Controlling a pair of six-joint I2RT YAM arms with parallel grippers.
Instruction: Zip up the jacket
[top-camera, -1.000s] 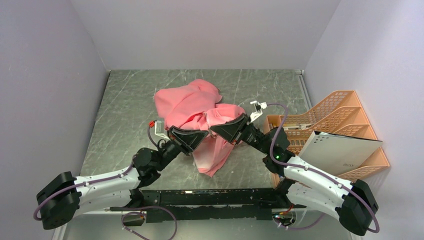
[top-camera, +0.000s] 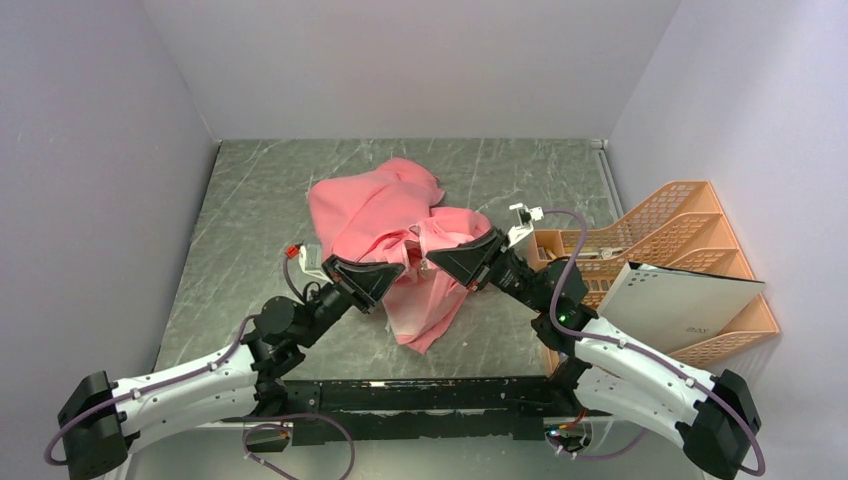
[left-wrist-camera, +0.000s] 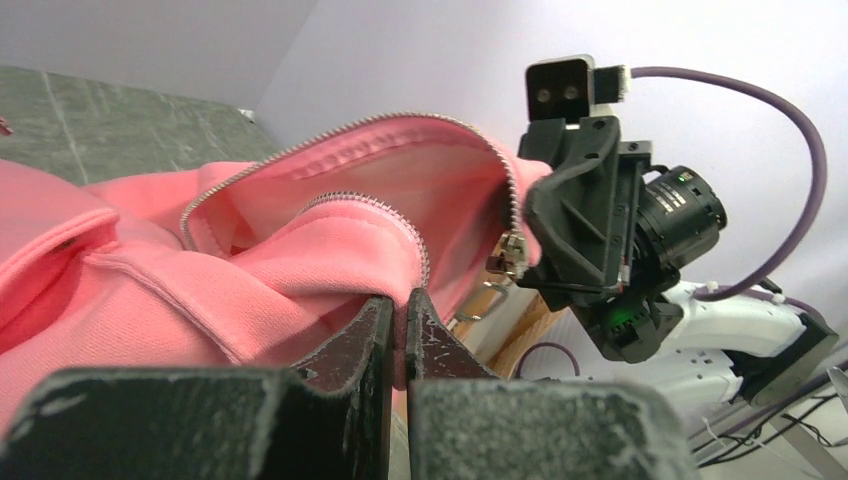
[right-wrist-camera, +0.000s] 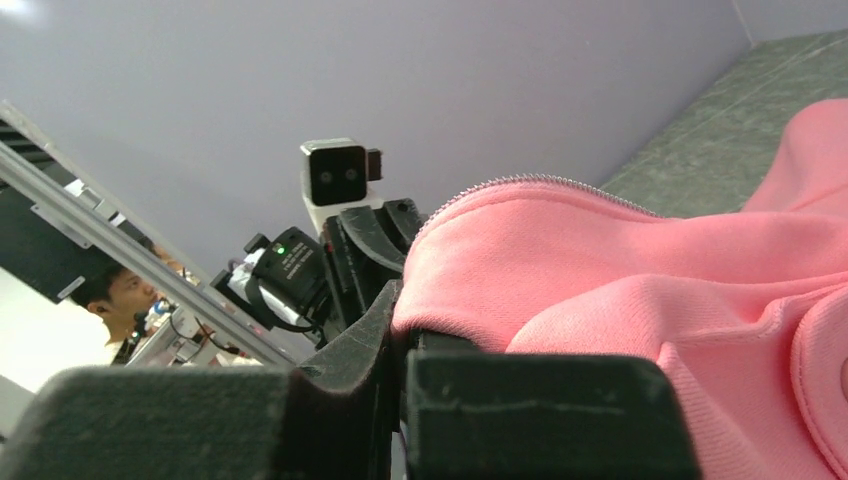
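The pink jacket (top-camera: 370, 210) lies crumpled mid-table, its two zipper edges apart. In the left wrist view, my left gripper is shut on a fold of one edge, with cloth running down between its fingers. The opposite toothed edge curves over to my right gripper, and the metal zipper slider (left-wrist-camera: 508, 255) with its pull ring (left-wrist-camera: 485, 300) hangs just beside those fingers. In the right wrist view, pink cloth (right-wrist-camera: 440, 300) enters between the shut fingers of my right gripper. The insertion pin cannot be made out.
An orange basket (top-camera: 675, 205) stands at the table's right, with a white folder (top-camera: 680, 305) leaning in it. Bare grey tabletop (top-camera: 255, 230) shows to the left and behind the jacket. The two grippers are close together at the front.
My left gripper moved left, widening the gap to the right gripper. The right gripper has barely moved.
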